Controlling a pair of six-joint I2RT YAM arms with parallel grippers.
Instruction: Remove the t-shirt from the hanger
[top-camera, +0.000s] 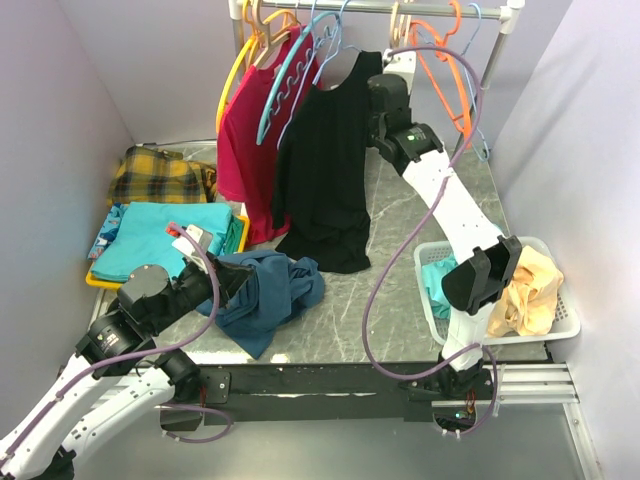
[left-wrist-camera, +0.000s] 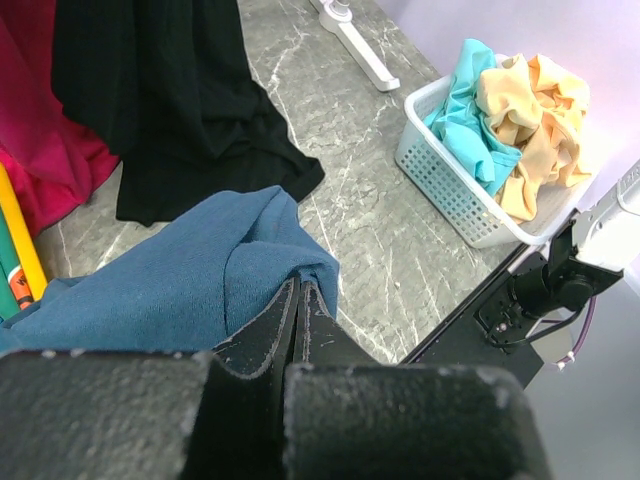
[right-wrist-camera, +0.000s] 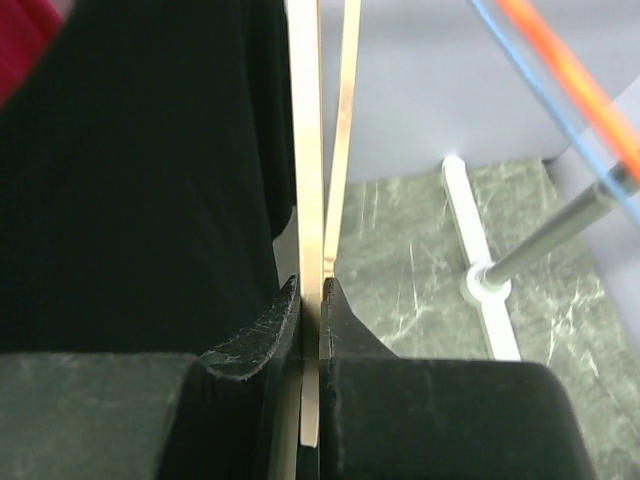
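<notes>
A black shirt (top-camera: 325, 170) hangs on the rail beside a red shirt (top-camera: 245, 150). My right gripper is high by the rail and shut on a pale wooden hanger (right-wrist-camera: 307, 150), the black fabric just left of it. My left gripper is shut at the front left, over a crumpled blue garment (top-camera: 260, 300); nothing clearly shows between its fingers.
Blue, yellow and orange hangers (top-camera: 446, 80) share the rail (top-camera: 380, 7). Folded clothes (top-camera: 150, 240) lie at left. A white basket (top-camera: 430, 322) of clothes stands at right. The middle right of the table is clear.
</notes>
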